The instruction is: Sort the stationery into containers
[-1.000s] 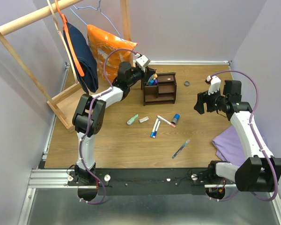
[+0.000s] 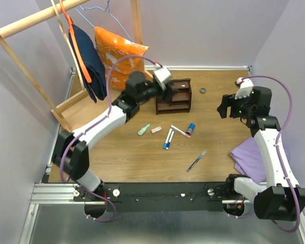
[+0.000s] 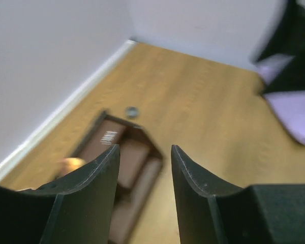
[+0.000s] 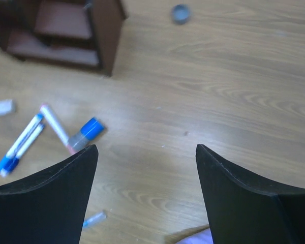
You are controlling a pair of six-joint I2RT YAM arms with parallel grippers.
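A dark brown compartment organizer (image 2: 175, 107) stands at the back, seen also in the left wrist view (image 3: 150, 175). My blurred left gripper (image 2: 168, 92) is over its left part, open and empty in its wrist view. Loose on the table lie a green bottle (image 2: 144, 129), a pale block (image 2: 156, 129), two blue-capped markers (image 2: 168, 138), a pink-ended marker (image 2: 180, 131), a blue-capped cylinder (image 4: 91, 128) and a slim pen (image 2: 196, 160). My right gripper (image 2: 225, 107) stands open and empty above the right side, right of the organizer.
A small round dark item (image 2: 203, 90) sits right of the organizer. A purple cloth (image 2: 249, 157) lies at the right. A wooden rack (image 2: 28, 71) with hanging clothing and an orange bag (image 2: 117, 46) fills the left. The front middle of the table is mostly clear.
My left arm has swung its elbow to the front and to the left, its gripper shifting slightly right over the organizer. The right arm and gripper have moved slightly right.
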